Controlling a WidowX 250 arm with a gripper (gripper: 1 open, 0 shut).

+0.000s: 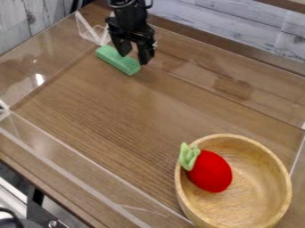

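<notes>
My black gripper [130, 51] hangs at the top of the camera view, open, its fingers over the right part of a green block [114, 61] lying on the wooden table. The block is partly hidden behind the fingers; I cannot tell whether they touch it.
A wooden bowl [256, 200] at the lower right holds a red strawberry-like object [210, 174] with green leaves. The middle of the table [131, 116] is clear. The table's edge and a pale wall are at the left.
</notes>
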